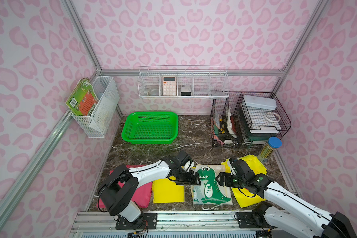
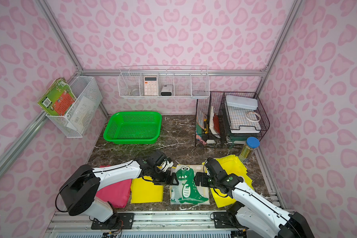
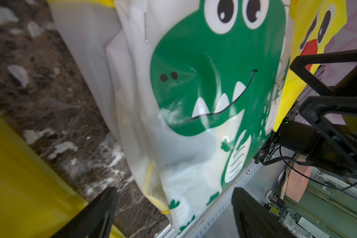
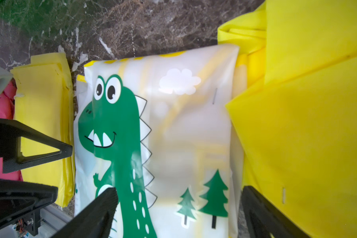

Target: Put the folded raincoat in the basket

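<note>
A folded white raincoat with a green dinosaur [image 1: 209, 186] lies flat at the front middle. My left gripper [image 1: 190, 180] hangs low at its left edge, open and empty; in the left wrist view the raincoat [image 3: 202, 75] lies between and beyond the blurred fingers. My right gripper [image 1: 226, 179] is over the raincoat's right side, open and empty; in the right wrist view the raincoat [image 4: 174, 119] fills the middle below it. The green plastic basket [image 1: 150, 139] sits empty at the back left of the counter.
A pink folded item [image 1: 142, 194] and yellow ones [image 1: 166, 194] [image 1: 249, 198] flank the raincoat. A black wire organiser [image 1: 281, 127] and a blue-lidded jar [image 1: 273, 144] stand at the right. White wire baskets [image 1: 202, 85] hang on the walls. Bare counter surrounds the green basket.
</note>
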